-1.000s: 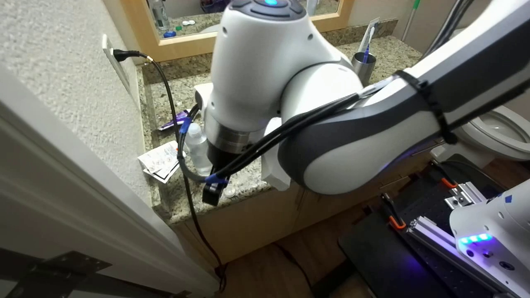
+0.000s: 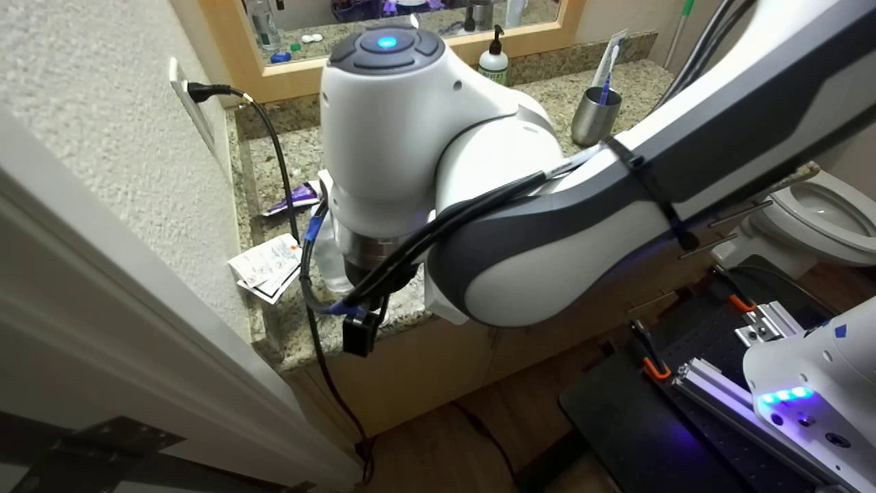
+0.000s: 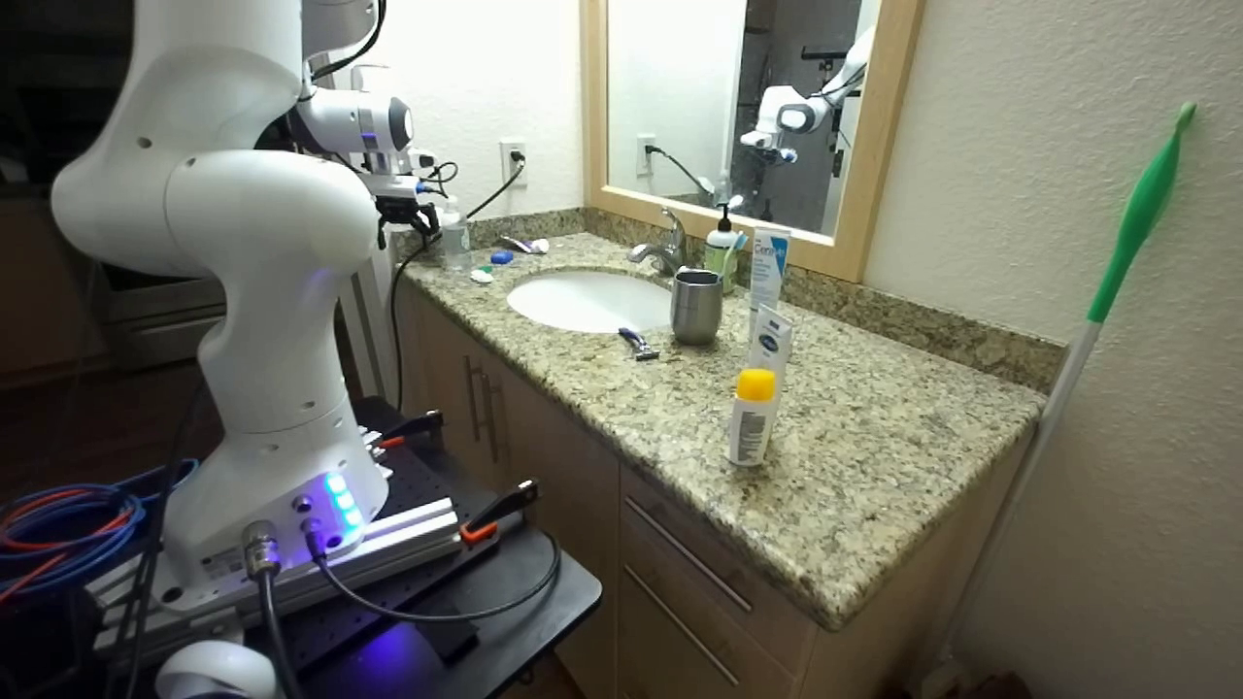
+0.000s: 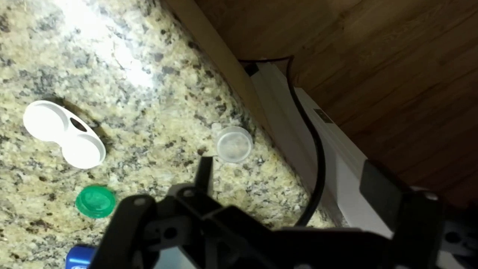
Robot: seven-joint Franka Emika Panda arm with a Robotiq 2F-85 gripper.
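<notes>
My gripper is open in the wrist view, its dark fingers wide apart with nothing held between them. A round translucent cap lies on the granite near the counter's front edge, just beyond the left finger. Farther left are a white twin-well lens case and a green cap. Part of a blue object shows at the bottom edge. In exterior view 1 a clear bottle stands beside my hand, partly covered by it; the fingertips are hidden there.
A black cord runs from the wall outlet down past the counter edge, close to my hand. Paper packets and a purple tube lie by the left wall. The sink and a metal cup are farther along the counter.
In exterior view 1 the arm has shifted left and its upper wrist sits lower in the picture. It now covers more of the bottle. The counter objects appear unmoved.
</notes>
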